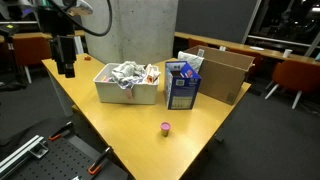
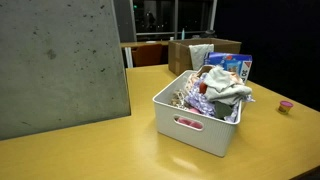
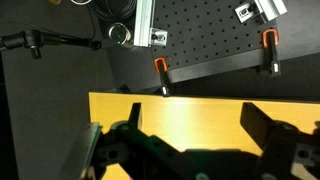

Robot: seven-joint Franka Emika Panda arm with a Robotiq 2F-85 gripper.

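Observation:
My gripper [image 1: 68, 72] hangs at the upper left in exterior view 1, above the near left side of the yellow table [image 1: 130, 120]. In the wrist view its two dark fingers [image 3: 135, 125] stand wide apart with nothing between them. A white bin [image 1: 128, 95] filled with crumpled cloths [image 2: 222, 86] sits on the table, apart from the gripper. To its right stands a blue box [image 1: 183, 88], upright, with a lighter pack at its top. A small pink-lidded tub [image 1: 165, 129] rests alone toward the table's front; exterior view 2 has the same tub [image 2: 286, 106] at the far right.
An open cardboard box [image 1: 222, 75] is at the back right. A concrete pillar [image 2: 65, 70] rises behind the table. Below the gripper lie the perforated metal base [image 3: 205, 45] and orange-topped clamps [image 3: 162, 72] along the table edge. Bare table surrounds the tub.

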